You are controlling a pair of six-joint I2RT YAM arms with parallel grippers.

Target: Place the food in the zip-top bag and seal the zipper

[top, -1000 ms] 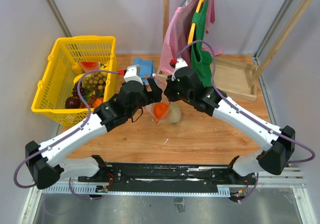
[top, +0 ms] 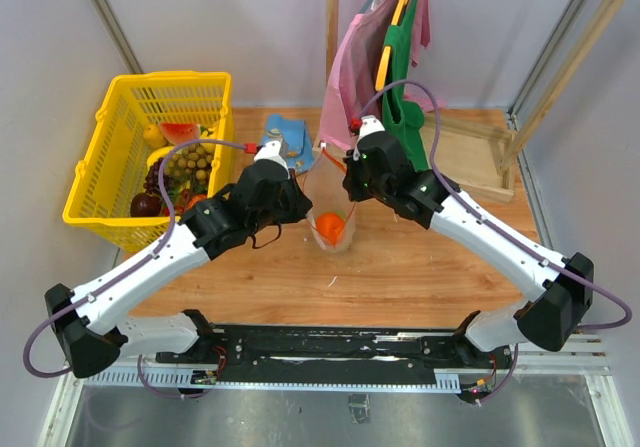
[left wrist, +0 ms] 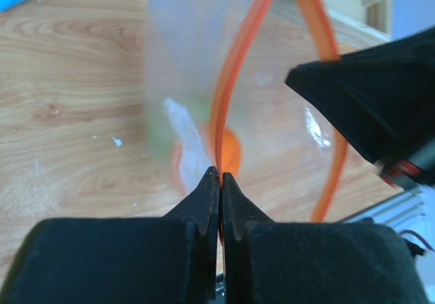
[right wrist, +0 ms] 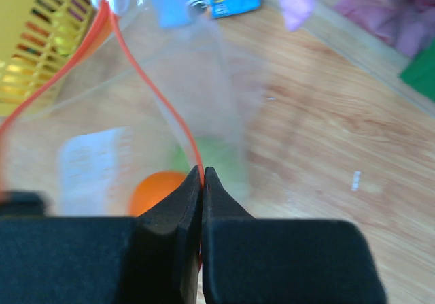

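The clear zip top bag (top: 325, 192) stands upright between my grippers, an orange food item (top: 330, 227) in its bottom, also seen through the plastic in the right wrist view (right wrist: 156, 192). My left gripper is shut on one red-orange edge of the bag's opening. My right gripper is likewise shut on a thin red edge of the bag. In the left wrist view the black body of the other gripper sits at the right, shut on the opposite strip.
A yellow basket (top: 95, 187) of fruit stands at back left. A blue packet (top: 285, 132) lies behind the bag. A wooden rack (top: 555, 97) with pink and green hanging items is at back right. The front table is clear.
My left gripper has shut on the bag's edge, and the bag now hangs more upright between the grippers. The right gripper has moved slightly to the right.
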